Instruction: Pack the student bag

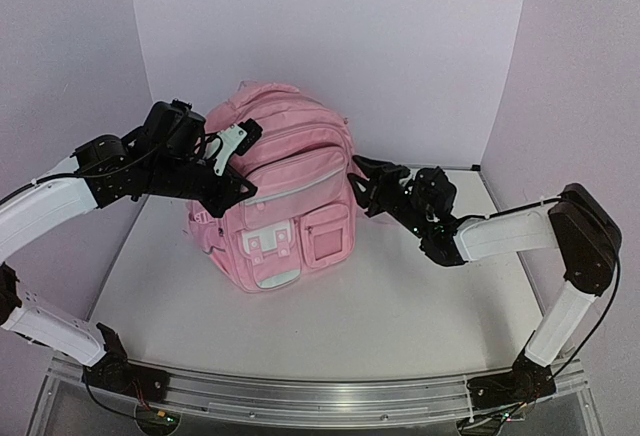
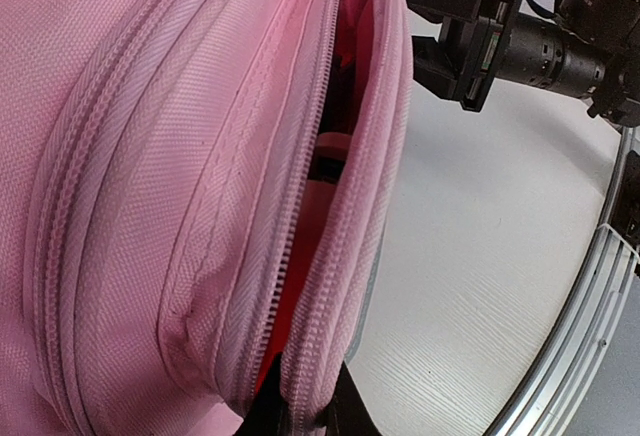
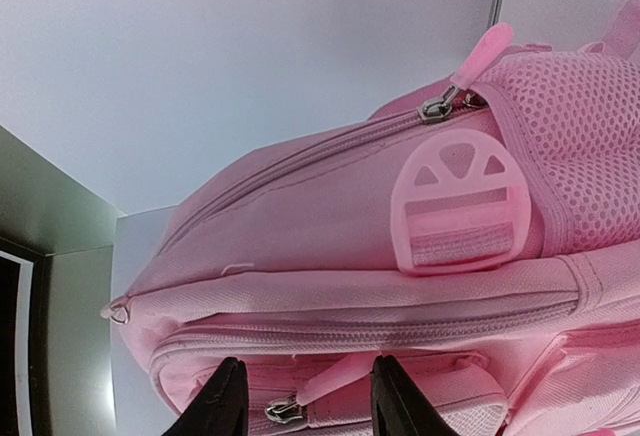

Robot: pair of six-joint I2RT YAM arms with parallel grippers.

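A pink backpack stands upright on the table, leaning slightly, its front pockets towards me. My left gripper is shut on the fabric edge of its front pocket, whose zip gapes; red surfaces show inside. From the right side, my right gripper reaches the bag. In the right wrist view its fingers stand apart, in front of a pink zip pull with a metal slider. Whether the fingers touch the pull cannot be made out. Above it runs a closed-looking zip.
A plastic buckle and a second zip pull are on the bag's side. Bare table lies in front and to the right. Walls stand on three sides, and a metal rail runs along the front.
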